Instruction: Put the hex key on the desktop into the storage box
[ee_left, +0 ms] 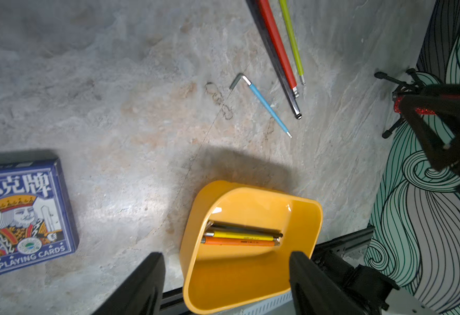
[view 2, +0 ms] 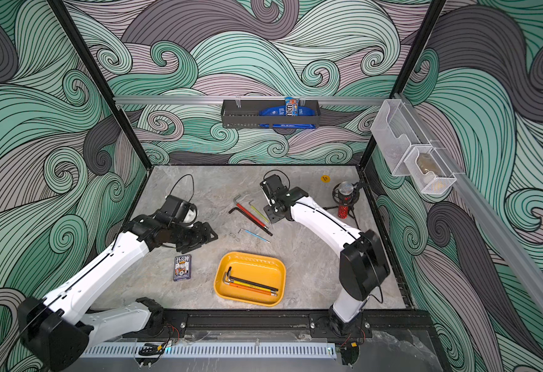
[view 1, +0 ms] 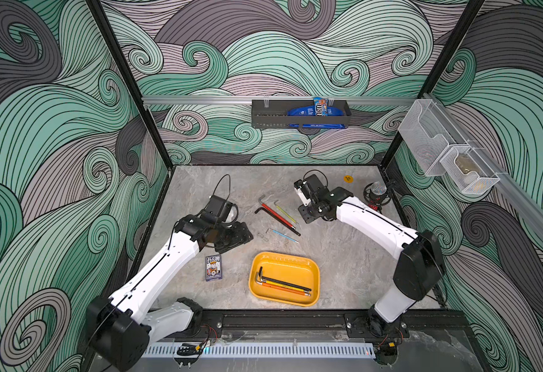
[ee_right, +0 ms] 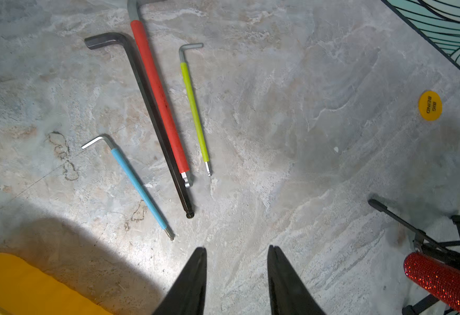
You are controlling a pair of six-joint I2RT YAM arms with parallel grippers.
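Observation:
Several hex keys lie on the grey desktop: a light blue one (ee_right: 140, 189), a black one (ee_right: 153, 115), a red one (ee_right: 159, 99) and a lime-green one (ee_right: 194, 110). The yellow storage box (view 1: 315, 279) stands near the front, holding a black (ee_left: 248, 229), a yellow (ee_left: 240, 235) and an orange hex key (ee_left: 237, 242). My left gripper is above the desk left of the loose keys, partly open and empty. My right gripper hovers to the right of the loose keys; its fingers stand apart with nothing between them.
A playing-card box (view 1: 213, 267) lies left of the storage box. At the back right are a red-and-silver object on a small stand (view 1: 378, 191) and a yellow sticker (view 1: 348, 178). A shelf with blue packets (view 1: 300, 114) hangs on the back wall.

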